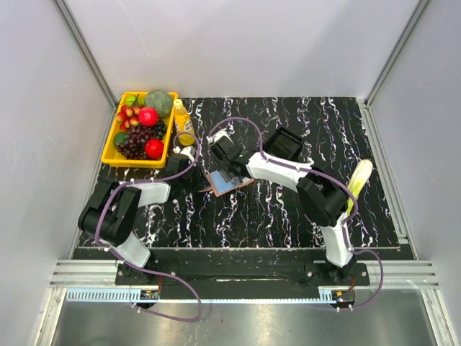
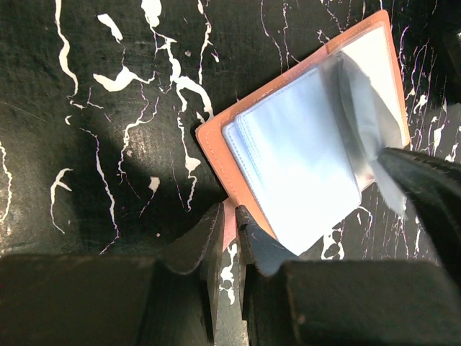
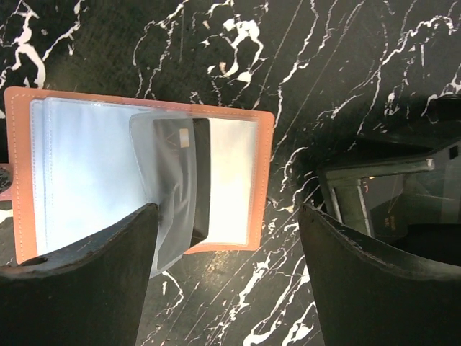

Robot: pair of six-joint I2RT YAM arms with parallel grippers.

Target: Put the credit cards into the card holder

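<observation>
The card holder, tan with white-blue inner sleeves, lies open on the marble table; in the right wrist view a dark card (image 3: 200,216) shows beneath its clear sleeve (image 3: 162,173). My left gripper is at the holder's near edge, fingertips close together around the tan tab; whether it grips it is unclear. My right gripper is open above the holder's sleeve side, nothing visible held between its fingers.
A black open box (image 1: 284,142) lies right of the holder. A yellow fruit basket (image 1: 115,151), a yellow bottle (image 1: 184,126) and a cabbage (image 1: 359,180) surround the work area.
</observation>
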